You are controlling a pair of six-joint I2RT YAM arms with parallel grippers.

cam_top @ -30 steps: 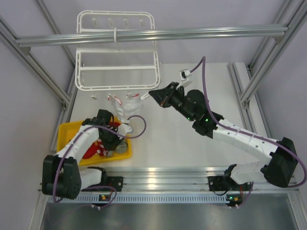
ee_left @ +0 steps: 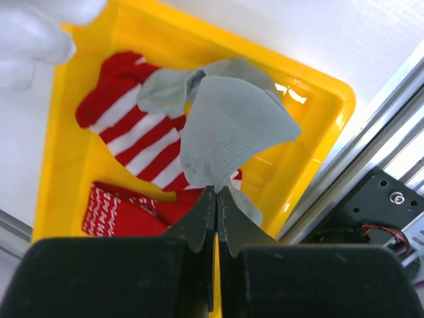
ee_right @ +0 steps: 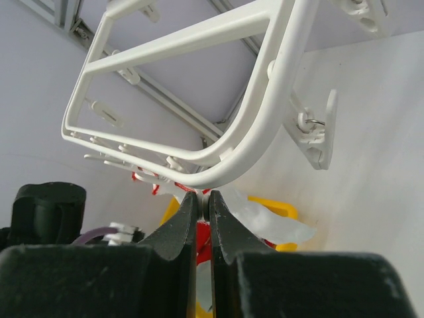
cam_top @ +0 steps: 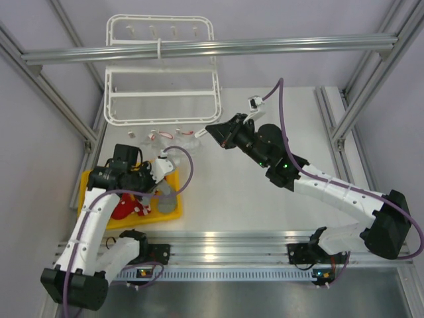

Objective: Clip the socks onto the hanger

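In the left wrist view a thin grey sock (ee_left: 228,126) gathers into folds at the tips of my shut left gripper; it is pinched there above the yellow bin (ee_left: 318,142). Red-and-white striped socks (ee_left: 142,136) and a red patterned sock (ee_left: 112,212) lie in the bin. The white hanger (cam_top: 165,122) spans the upper left of the top view. White gloves with red parts (cam_top: 186,141) hang along its front edge. At its front right corner my right gripper (cam_top: 211,129) is shut on a white clip (cam_top: 201,133), partly hidden by the fingers.
A metal bar (cam_top: 278,46) crosses above the hanger. An unused clip (ee_right: 318,132) shows beside the hanger frame in the right wrist view. Open white floor (cam_top: 218,192) lies between the bin and my right arm.
My left arm has risen from low over the bin and shifted slightly left and back. The hanging white gloves look pushed upward and crumpled. My right arm stays still.
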